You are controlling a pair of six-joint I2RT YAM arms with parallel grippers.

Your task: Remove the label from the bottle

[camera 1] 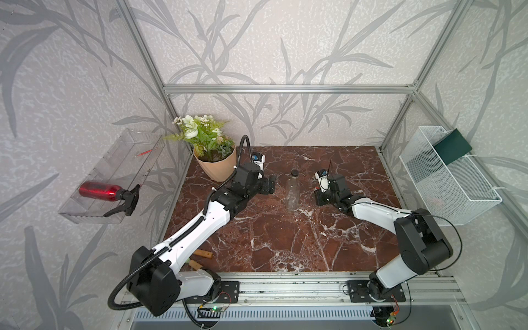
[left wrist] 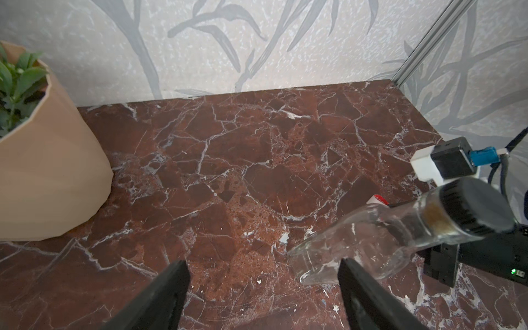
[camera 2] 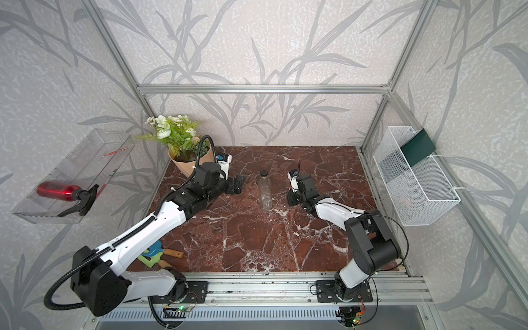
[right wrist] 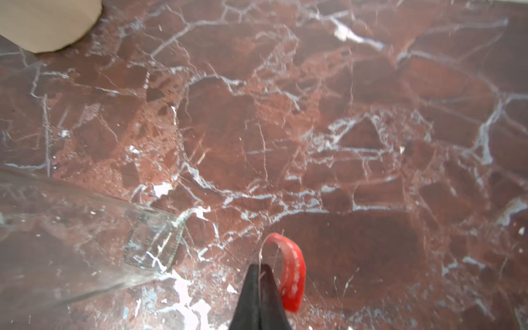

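A clear bottle (camera 1: 293, 193) with a dark cap stands upright on the marbled table, its wall bare and see-through. My left gripper is open to the left of the bottle, with nothing between its fingers; the bottle (left wrist: 357, 242) shows beyond the right finger. To the right of the bottle, my right gripper is shut on a curled red-and-clear strip, the label (right wrist: 292, 269), which stands up from its fingertips. In the right wrist view the bottle (right wrist: 82, 236) lies at the left, apart from the gripper.
A flower pot (camera 1: 220, 166) stands at the back left. A clear bin (camera 1: 71, 206) with a red bottle hangs left, a white mesh basket (camera 1: 440, 181) right. Wooden-handled tools (camera 2: 173, 253) lie near the front left. Bare table lies before and behind the bottle.
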